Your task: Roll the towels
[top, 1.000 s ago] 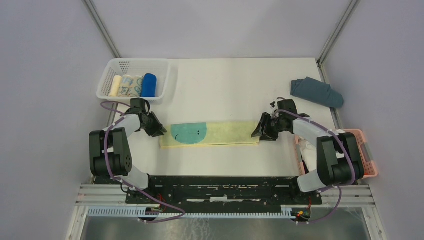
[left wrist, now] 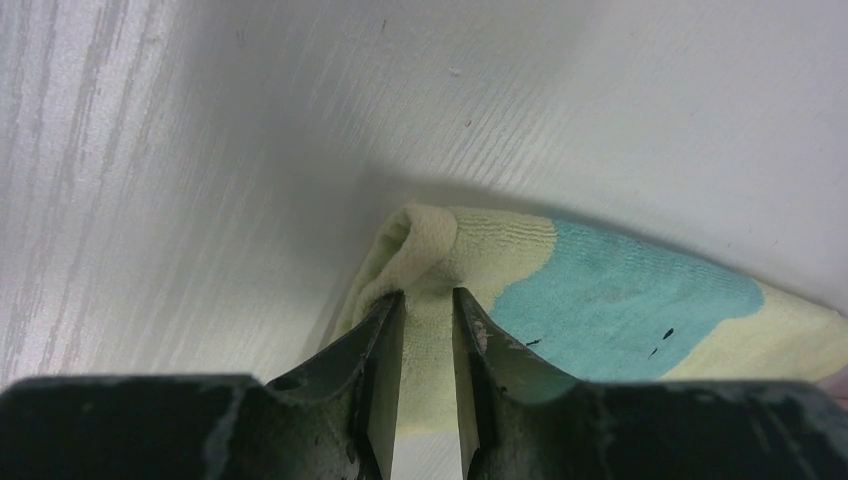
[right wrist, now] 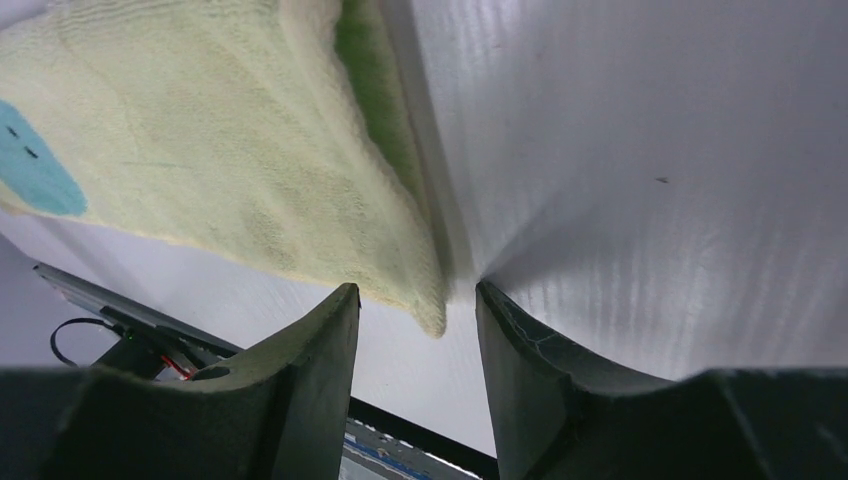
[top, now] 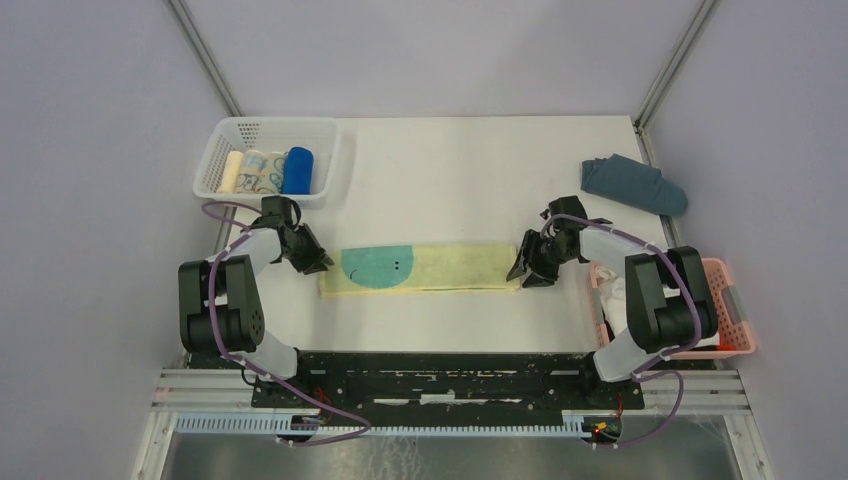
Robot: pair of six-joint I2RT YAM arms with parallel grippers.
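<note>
A pale yellow towel (top: pixel 450 266) with a teal face patch (top: pixel 376 266) lies folded lengthwise across the table. Its left end has a raised fold (left wrist: pixel 425 240); my left gripper is over it, fingers slightly apart, part open, touching or just above the cloth. At the right end, my right gripper stands open, with the folded edge (right wrist: pixel 400 230) between and just beyond its fingertips.
A white basket (top: pixel 330 160) of rolled towels is at back left. A dark folded towel (top: pixel 632 183) lies back right, and a pink bin (top: pixel 736 330) sits at front right. The back middle of the table (top: pixel 450 180) is clear.
My right gripper and arm have shifted slightly toward the front at the towel's right end. The left arm looks unchanged.
</note>
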